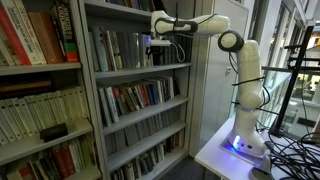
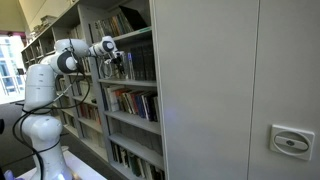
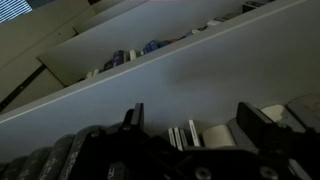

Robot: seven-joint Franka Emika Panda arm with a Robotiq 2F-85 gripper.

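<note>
High in front of the bookcase, my gripper (image 1: 151,43) is at the upper book row, reached by the long white arm. Up close in the wrist view, the gripper is open, its two dark fingers wide apart. Beyond and below the gap stand thin pale books (image 3: 182,138) and a rounded beige spine (image 3: 216,137). Thick dark volumes (image 3: 60,158) line the lower left. Nothing shows gripped between the fingers, though the dim light hides whether they touch any book.
A grey shelf board (image 3: 150,82) runs across just above the book row. Further books fill the lower shelves (image 1: 145,118). The arm's base stands on a white table (image 1: 222,156). A broad white panel (image 2: 210,90) flanks the bookcase.
</note>
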